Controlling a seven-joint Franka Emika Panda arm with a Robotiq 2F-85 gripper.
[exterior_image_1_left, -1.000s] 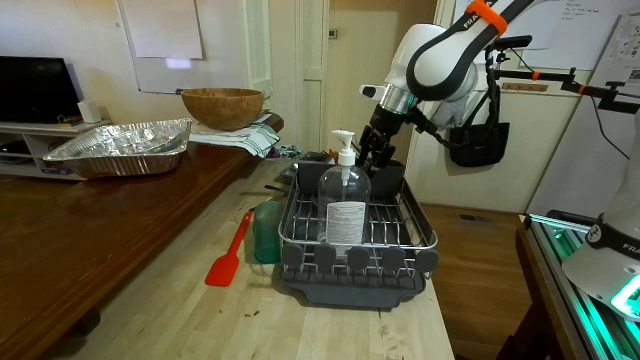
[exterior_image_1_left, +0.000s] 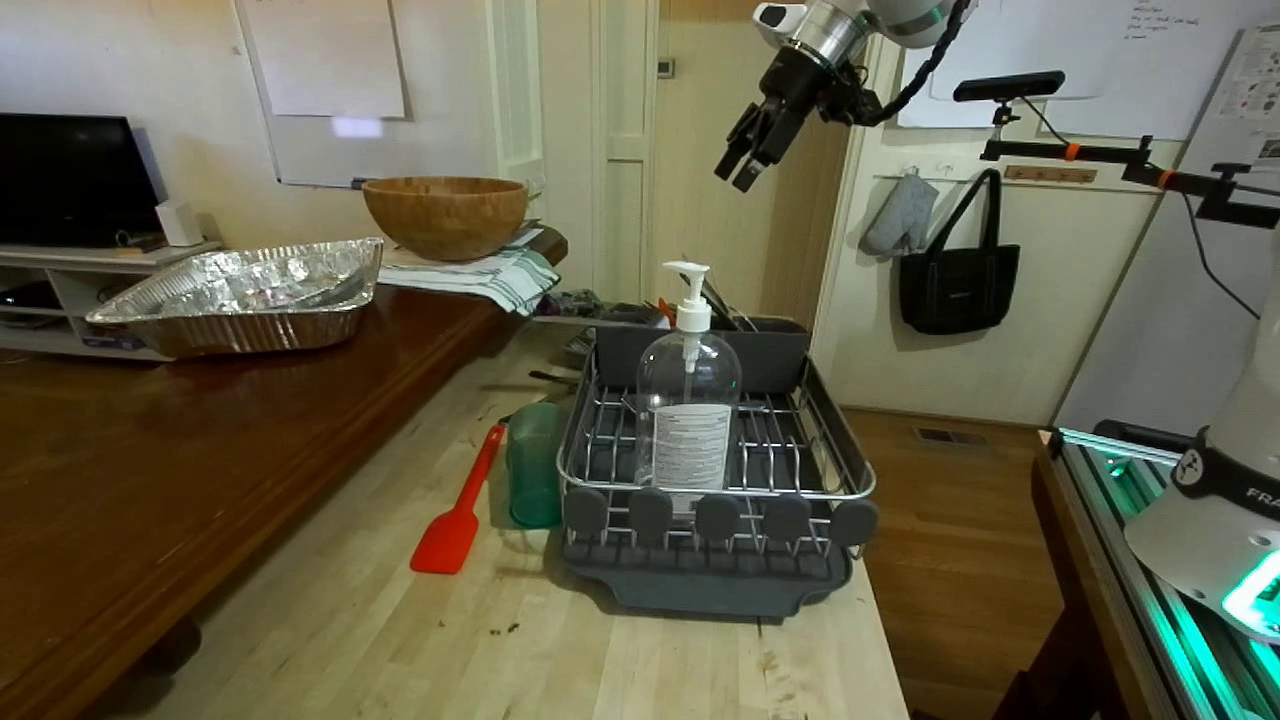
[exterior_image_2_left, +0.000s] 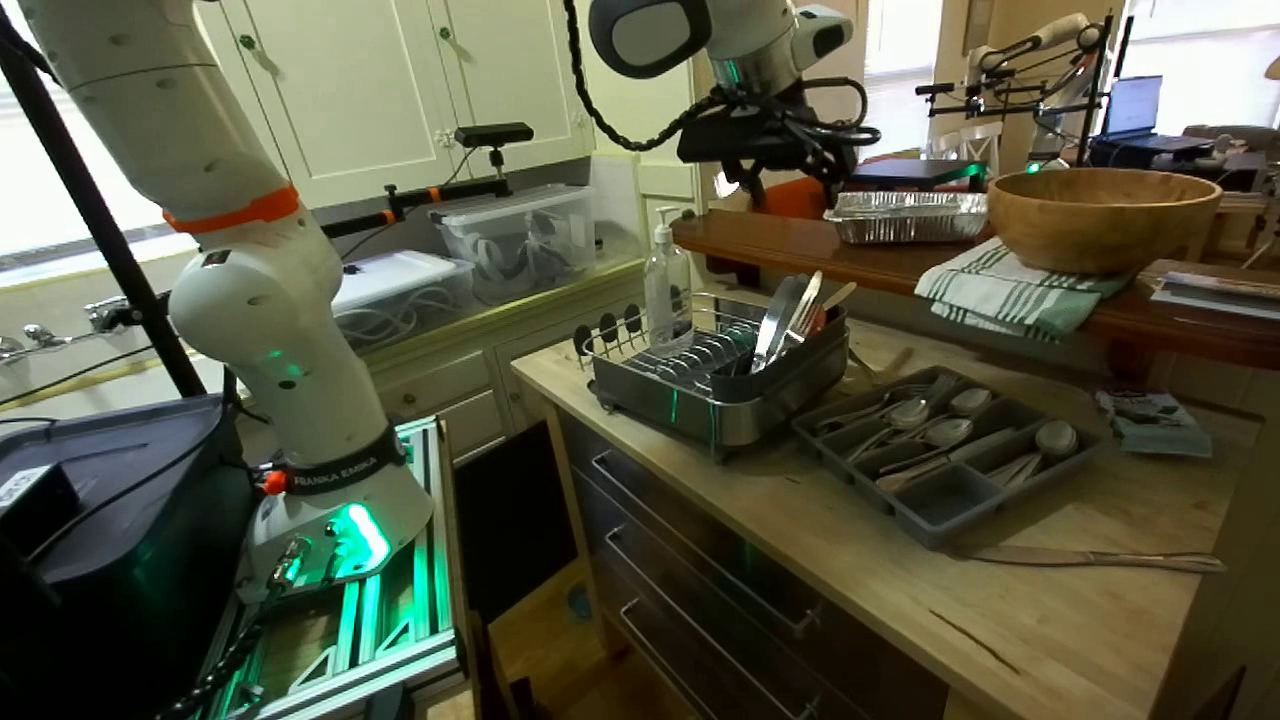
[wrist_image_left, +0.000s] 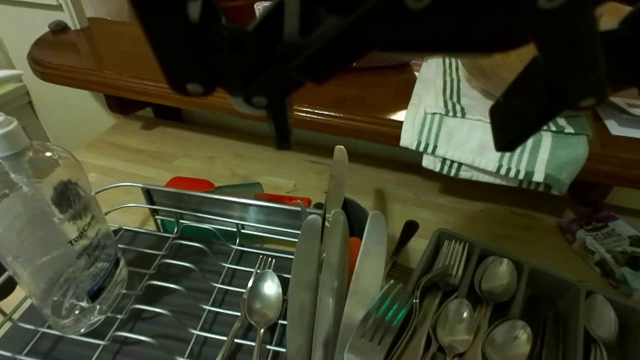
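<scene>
High above the dish rack (exterior_image_1_left: 840, 438), my gripper (exterior_image_1_left: 737, 175) hangs in the air at the rack's far end. In the wrist view its dark fingers (wrist_image_left: 280, 123) are spread wide apart and the gripper is open, holding nothing. A clear pump bottle (exterior_image_1_left: 690, 414) stands upright in the rack. Several knives (wrist_image_left: 303, 282) and a fork (wrist_image_left: 378, 321) stand in the holder at the rack's end. A fork and a spoon (wrist_image_left: 264, 298) lie on the rack wires. Beside the rack sits a grey cutlery tray (exterior_image_2_left: 948, 504) with forks and spoons in its compartments.
A red spatula (exterior_image_1_left: 446, 540) and a green cup (exterior_image_1_left: 535, 466) lie beside the rack. The raised brown counter (exterior_image_1_left: 312, 396) carries a foil pan (exterior_image_1_left: 258, 326), a wooden bowl (exterior_image_1_left: 446, 216) and a striped towel (exterior_image_2_left: 1002, 292). A knife (exterior_image_2_left: 1104, 559) lies near the tray. The front counter is mostly clear.
My gripper has risen from close to the rack's far end to well above it. The bottle, rack, spatula and cup have stayed in place.
</scene>
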